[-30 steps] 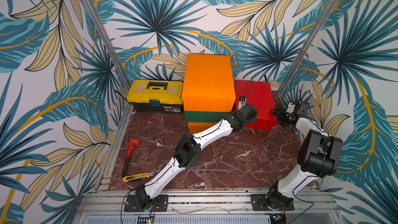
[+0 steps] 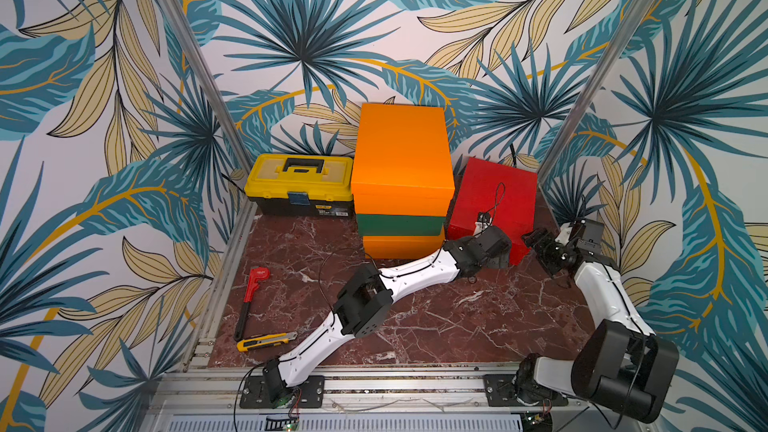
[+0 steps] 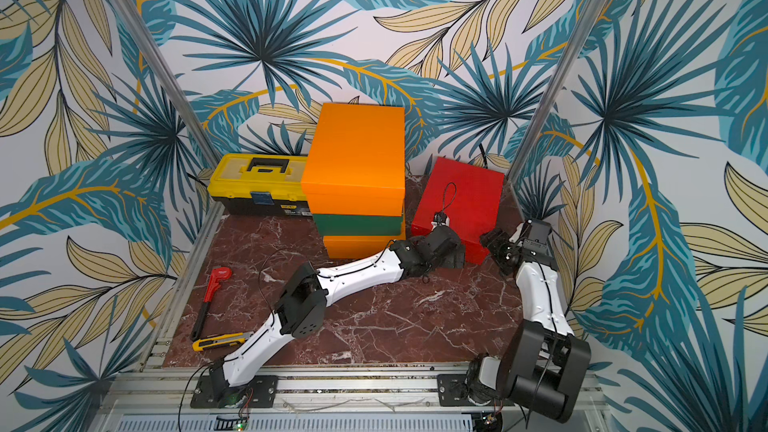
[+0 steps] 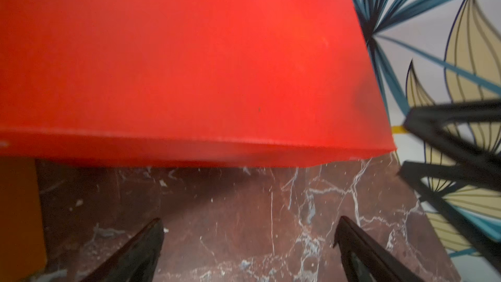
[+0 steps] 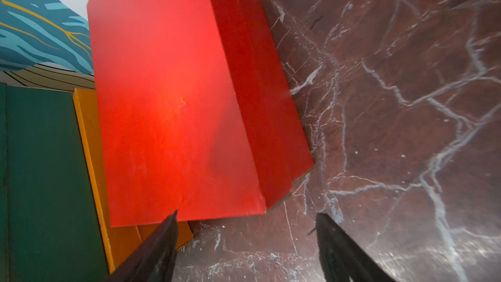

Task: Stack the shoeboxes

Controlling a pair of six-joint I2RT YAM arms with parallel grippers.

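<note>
A red shoebox [image 2: 496, 196] sits on the table right of a stack, turned at an angle. The stack has an orange box [image 2: 404, 148] on top, a green box [image 2: 400, 225] below it and another orange box [image 2: 400, 246] at the bottom. At the red box's left front side is my left gripper; in the left wrist view the gripper stands open, the red box ahead. At the right front side is my right gripper; in the right wrist view this gripper is open too, nothing between its fingers. From above, both sets of fingertips are hard to make out.
A yellow and black toolbox [image 2: 300, 184] stands left of the stack. A red tool [image 2: 252, 296] with a black handle and a yellow cutter [image 2: 266, 341] lie at the table's left. The table's [image 2: 480, 328] front middle is mostly clear.
The red box has come toward the front and turned, its front end swinging left. My left arm has moved right and frontward; the right gripper has shifted slightly right and frontward.
</note>
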